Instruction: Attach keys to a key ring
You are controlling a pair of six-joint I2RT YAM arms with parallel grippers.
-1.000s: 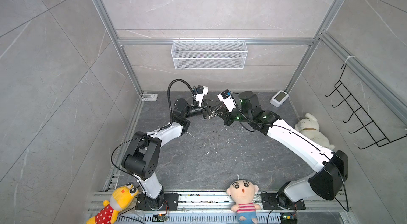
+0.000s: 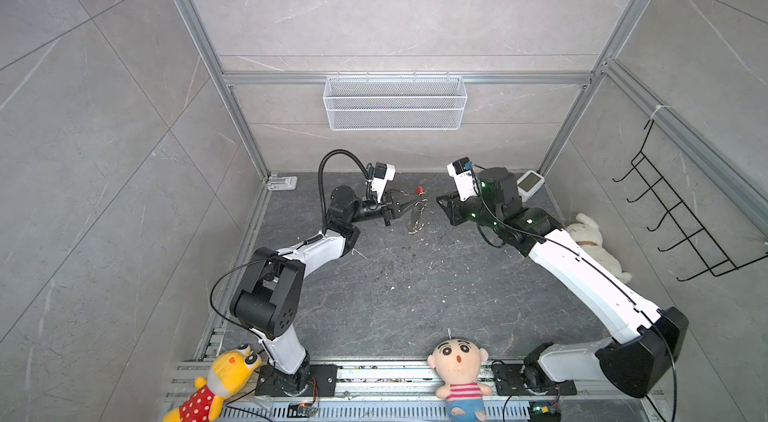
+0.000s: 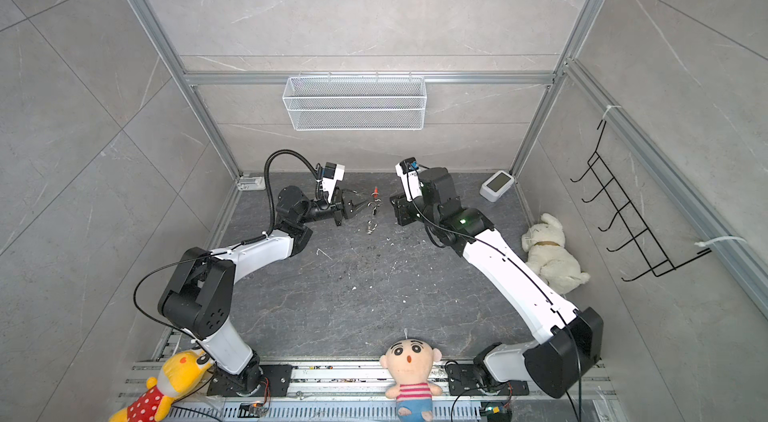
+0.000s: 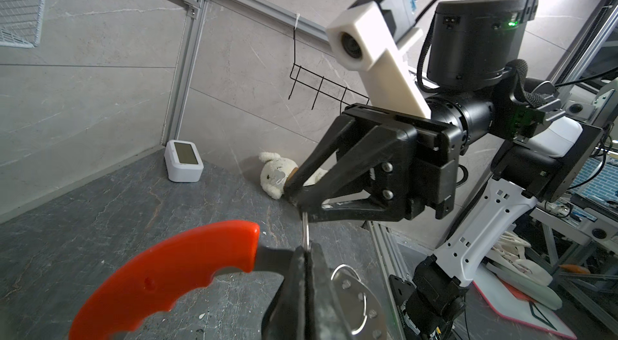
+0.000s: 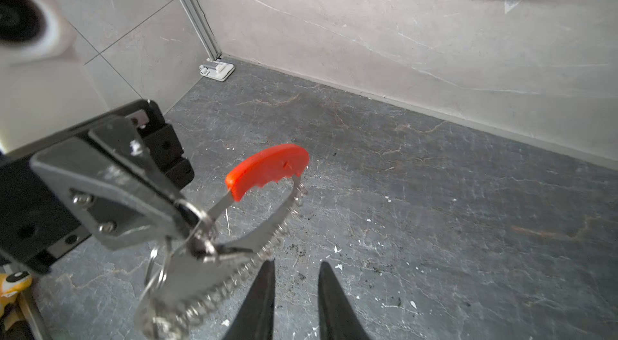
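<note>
My left gripper is shut on a thin metal ring [image 4: 306, 227], seen close up in the left wrist view. Beside its fingertips hang an orange-handled metal tool with a serrated edge and, in the left wrist view, a perforated steel piece [image 4: 363, 317] with a wire loop. Which of these the ring passes through is unclear. My right gripper faces it from the right, a short way off in both top views, its fingertips apart with nothing visible between them.
A white mesh basket [image 2: 394, 118] hangs on the back wall and a black hook rack [image 2: 672, 206] on the right. A white device [image 3: 497, 186] and plush dog [image 3: 552, 258] lie along the right side. The front of the floor is mostly clear.
My right gripper has moved right, away from the left one, leaving the orange tool and metal pieces in clearer view between them. The left arm is nearly still.
</note>
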